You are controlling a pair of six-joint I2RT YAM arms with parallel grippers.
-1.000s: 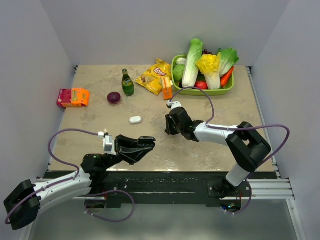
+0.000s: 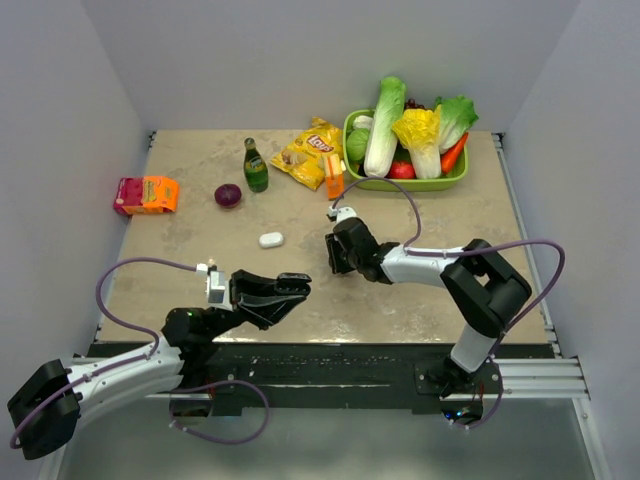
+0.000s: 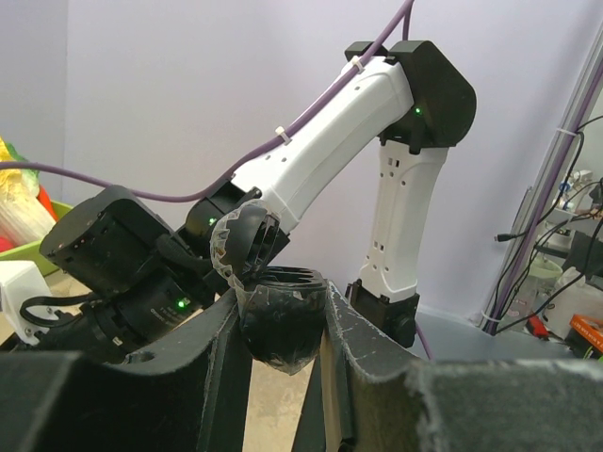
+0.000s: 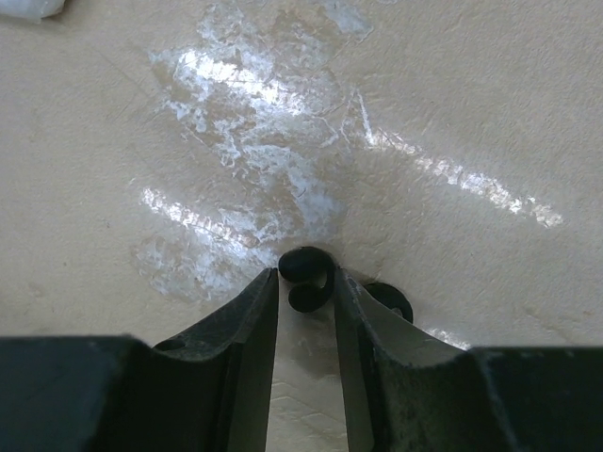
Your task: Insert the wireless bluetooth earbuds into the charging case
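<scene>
My left gripper (image 2: 285,298) is shut on the black charging case (image 3: 283,320), which stands open-lidded between its fingers in the left wrist view. My right gripper (image 2: 335,258) is down at the table in the middle; in the right wrist view its parted fingertips (image 4: 259,297) are at a small black earbud (image 4: 303,266), one on each side. A second black piece (image 4: 389,299) lies just right of it, partly behind the right finger. Whether the fingers touch the earbud I cannot tell.
A small white object (image 2: 271,240) lies left of the right gripper. Further back are a bottle (image 2: 255,170), an onion (image 2: 228,195), a chip bag (image 2: 300,155) and a green basket of vegetables (image 2: 440,182). The table's front middle is clear.
The right arm has shifted slightly left and toward the table's front edge in the top view. The left arm has not moved.
</scene>
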